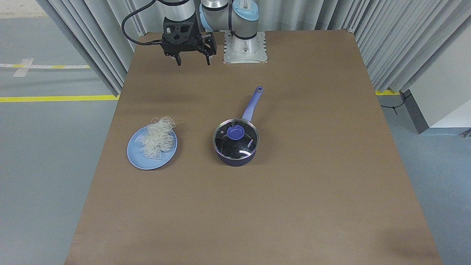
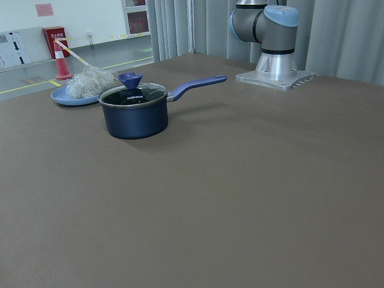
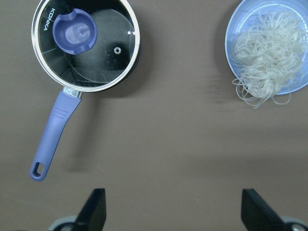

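Note:
A dark blue saucepan (image 1: 234, 150) with a glass lid, blue knob (image 1: 236, 132) and long blue handle (image 1: 254, 104) sits mid-table, the handle pointing toward the robot base. Left of it in the front view lies a blue plate (image 1: 138, 156) heaped with pale noodles (image 1: 157, 137), some hanging over the rim. My gripper (image 1: 192, 60) hangs at the far end of the table, apart from both. The wrist view looks down on pan (image 3: 86, 53) and plate (image 3: 231, 43), with the open fingers (image 3: 91, 211) along the bottom edge, nothing between them.
The brown table (image 1: 265, 207) is clear in front and to the right. The robot base (image 1: 245, 53) stands at the far edge, with grey curtains behind it. An orange cone (image 2: 63, 69) stands on the floor beyond the table.

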